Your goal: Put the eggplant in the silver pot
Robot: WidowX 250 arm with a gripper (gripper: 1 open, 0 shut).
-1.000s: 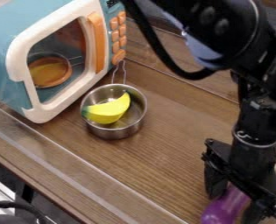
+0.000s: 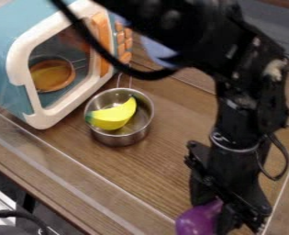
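The purple eggplant (image 2: 201, 219) is at the bottom edge of the view, right of centre, partly cut off by the frame. My black gripper (image 2: 217, 209) is shut on it, and its fingers cover part of the eggplant. The silver pot (image 2: 119, 137) stands on the wooden surface, up and to the left of the gripper, well apart from it. Inside the pot lies a yellow banana (image 2: 114, 115).
A blue and white toy microwave (image 2: 34, 110) with its front open stands at the upper left, and an orange-brown bowl (image 2: 51, 75) is inside. Between pot and gripper the wooden counter (image 2: 159, 170) is bare. A dark cable (image 2: 18, 216) runs at the lower left.
The gripper and the eggplant have shifted to the left, the eggplant moving along with the fingers. Pot, banana and microwave stay where they were.
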